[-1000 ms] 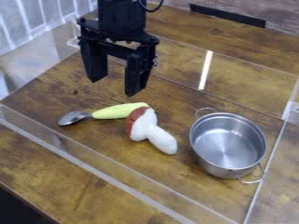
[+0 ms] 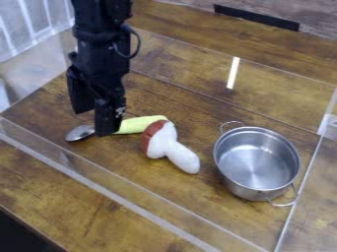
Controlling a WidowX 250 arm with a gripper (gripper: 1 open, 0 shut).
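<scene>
The black gripper (image 2: pixel 98 106) hangs open over the left side of the wooden table, its fingers pointing down just above the spoon. A silver spoon (image 2: pixel 79 133) lies beneath it, partly hidden. The spoon's pale yellow-green handle (image 2: pixel 138 124) lies to the gripper's right. A toy mushroom (image 2: pixel 178 152) with a red-brown cap and white stem lies near the middle. A steel pot (image 2: pixel 255 159) with two handles stands at the right.
The table (image 2: pixel 93 207) has free room at the front left and at the back. Clear panels edge the work area at left, front and right.
The arm has come down and moved left, turning, so the gripper is now low near the spoon. The objects have not visibly moved.
</scene>
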